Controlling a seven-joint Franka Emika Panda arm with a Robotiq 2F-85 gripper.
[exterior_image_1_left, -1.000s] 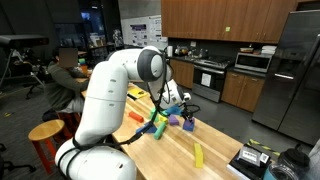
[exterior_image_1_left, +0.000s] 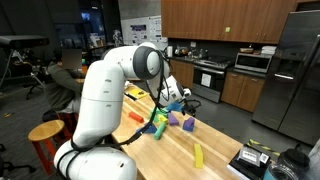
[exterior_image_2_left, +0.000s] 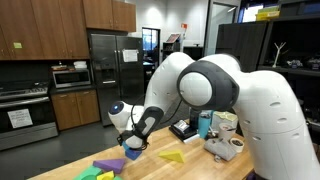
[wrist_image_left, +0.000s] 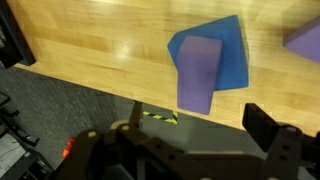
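Observation:
In the wrist view, a purple block (wrist_image_left: 199, 72) stands over a flat-looking blue block (wrist_image_left: 232, 55), close to the table's edge. It overlaps the blue one and appears to rest on it. My gripper is open, its fingers (wrist_image_left: 132, 134) spread wide on either side of the purple block's lower end, with a gap on both sides and nothing gripped. From exterior view 1, the gripper (exterior_image_1_left: 183, 106) hangs above the blue block (exterior_image_1_left: 188, 125). Exterior view 2 shows that blue block (exterior_image_2_left: 132, 152) below the arm.
Another purple piece (wrist_image_left: 304, 40) lies at the wrist view's right. Exterior view 1 has a yellow block (exterior_image_1_left: 198, 156) towards the front, a green block (exterior_image_1_left: 160, 131) and an orange-red block (exterior_image_1_left: 136, 117) at the left. Dark items (exterior_image_1_left: 250, 160) occupy the right side. Bare table surrounds the yellow block.
The gripper has shifted slightly up and left in exterior view 1, away from the blue block. The other blocks look unmoved.

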